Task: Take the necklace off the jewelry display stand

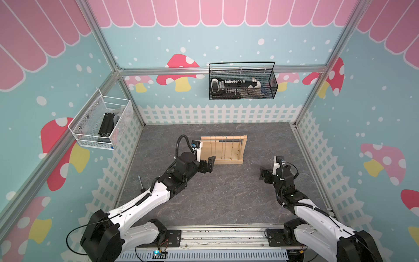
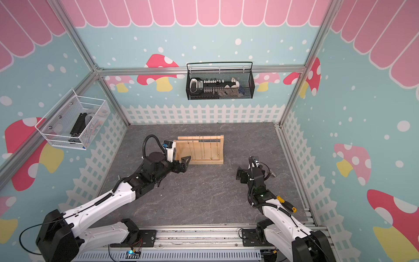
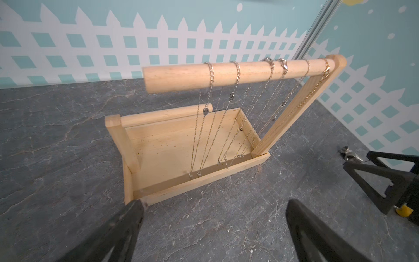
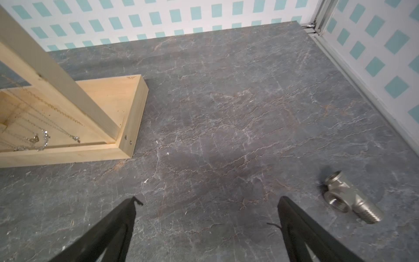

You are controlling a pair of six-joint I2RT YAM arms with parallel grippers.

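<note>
A wooden display stand (image 3: 244, 72) with a shallow tray base stands at the middle back of the floor; several silver necklaces (image 3: 210, 83) hang from its upper bar, their lower ends down at the tray. In both top views my left gripper (image 1: 208, 163) is at the front left of the stand. The left wrist view shows it open and empty (image 3: 217, 222), facing the stand. My right gripper is open with nothing between its fingers, to the right of the stand and apart from it.
A metal pipe fitting (image 4: 351, 196) lies on the floor at the right, near a yellow-handled tool (image 2: 285, 204). A black wire basket (image 1: 242, 80) hangs on the back wall, a white one (image 1: 101, 120) on the left wall. The floor in front of the stand is clear.
</note>
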